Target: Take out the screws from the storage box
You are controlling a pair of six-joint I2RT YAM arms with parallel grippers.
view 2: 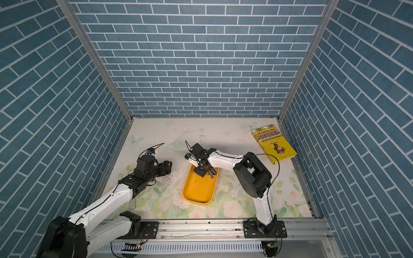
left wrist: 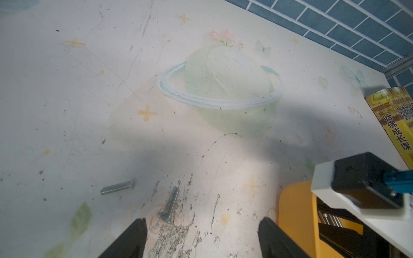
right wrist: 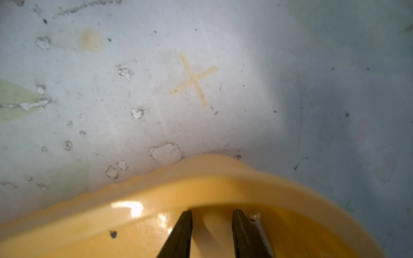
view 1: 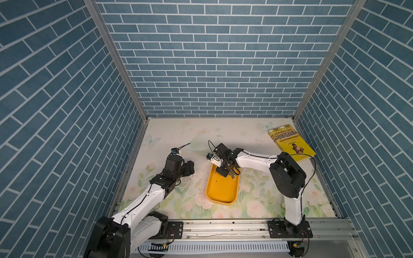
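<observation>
The orange storage box (view 1: 222, 189) lies in the middle of the table. Several screws (view 2: 211, 173) rest in its far right part, partly covered by the right arm. Down inside the box's far end is my right gripper, its fingers part open with a gap between them; one screw (right wrist: 260, 230) lies just right of the right finger. My left gripper stands part open over the table left of the box, holding nothing. Two loose screws, one lying flat (left wrist: 117, 187) and one more upright in view (left wrist: 170, 205), are on the table ahead of it.
A yellow book (view 1: 292, 142) lies at the table's far right. The right arm (view 1: 258, 160) reaches across to the box from the right. Table space behind the box is clear.
</observation>
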